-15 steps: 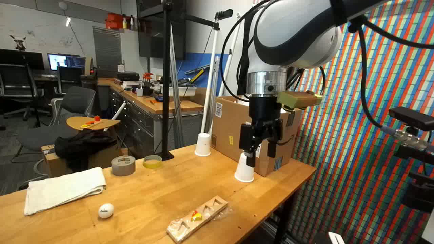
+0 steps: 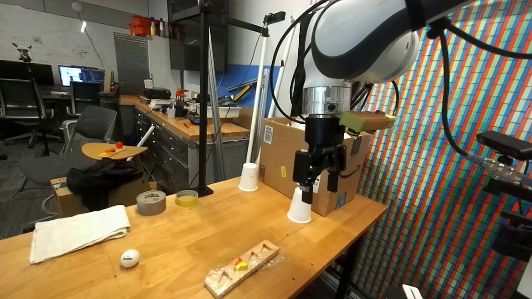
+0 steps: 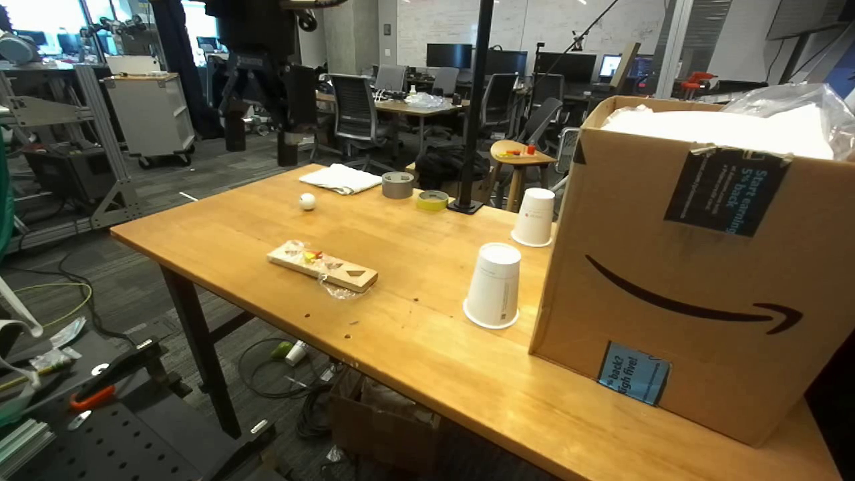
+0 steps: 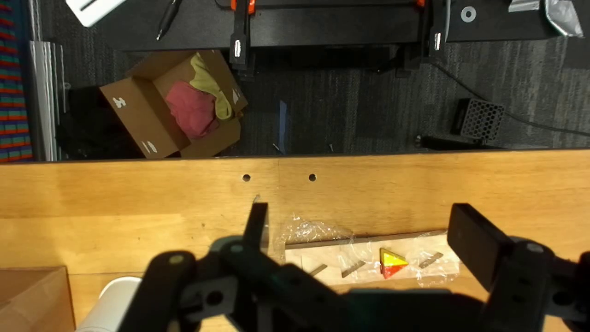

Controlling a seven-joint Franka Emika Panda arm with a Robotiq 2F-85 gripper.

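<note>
High above the table, my gripper (image 2: 320, 195) points down with its fingers wide apart and nothing between them. The wrist view shows its two fingers (image 4: 476, 243) spread, with a wooden tray below. That pale wooden tray (image 3: 346, 273) lies on the table, a small red and yellow piece (image 4: 391, 262) on it and clear plastic wrap around it. One white paper cup (image 3: 493, 287) stands upside down near the cardboard box. A second inverted cup (image 3: 534, 217) is farther back. Away from the cups rests a white ball (image 2: 129, 258), close to a folded white cloth (image 2: 82, 232).
A large cardboard box (image 3: 689, 288) fills one end of the table. Grey tape (image 2: 151, 202) and yellow tape (image 2: 186, 197) lie along the back edge, beside a black upright post (image 2: 203, 109). The middle of the tabletop is free.
</note>
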